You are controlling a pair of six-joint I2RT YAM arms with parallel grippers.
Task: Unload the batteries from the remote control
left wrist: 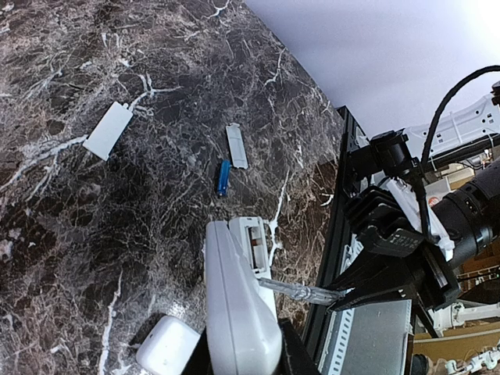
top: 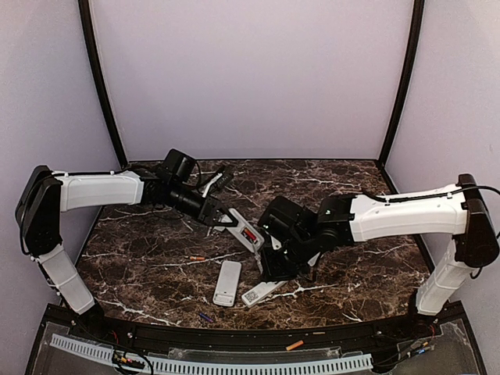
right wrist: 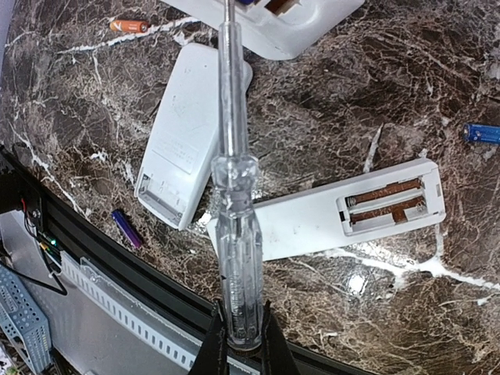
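My left gripper point(top: 221, 217) holds a white remote point(left wrist: 242, 305) raised over the table, its battery bay with red and dark contents turned up in the top view. My right gripper is shut on a clear screwdriver point(right wrist: 238, 250), whose tip reaches the held remote's bay at the top of the right wrist view. Below lie a white remote point(right wrist: 297, 226) with an empty two-slot bay and another white remote body point(right wrist: 176, 137).
Loose on the table are an orange battery point(right wrist: 129, 26), a purple battery point(right wrist: 126, 228), a blue battery point(left wrist: 223, 177), a white cover point(left wrist: 236, 146) and a white piece point(left wrist: 108, 130). The back is clear.
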